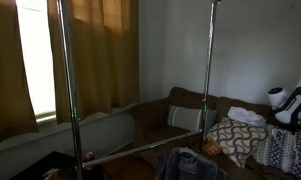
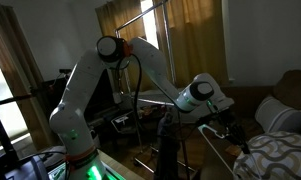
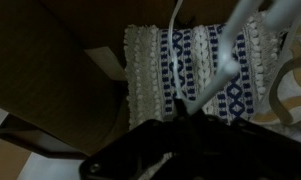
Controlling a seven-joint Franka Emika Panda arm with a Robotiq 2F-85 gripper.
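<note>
In the wrist view my gripper is shut on a thin white piece (image 3: pixel 210 88). It looks like part of a white plastic hanger, blurred close to the lens, so its full shape is hard to tell. Exterior view 2 has my gripper (image 2: pixel 226 128) low in front of the sofa, with a slim white bar (image 2: pixel 216 150) slanting down below it. At the right edge of exterior view 1 only part of my white arm (image 1: pixel 278 97) shows. Below the fingers lies a blue-and-white patterned cushion (image 3: pixel 192 65).
A metal clothes rack (image 1: pixel 208 70) stands in front of the sofa (image 1: pixel 150 118). Dark clothing (image 1: pixel 187 164) is at its foot. Cushions (image 1: pixel 236 137) and a white cloth (image 1: pixel 246 117) crowd the sofa's right side.
</note>
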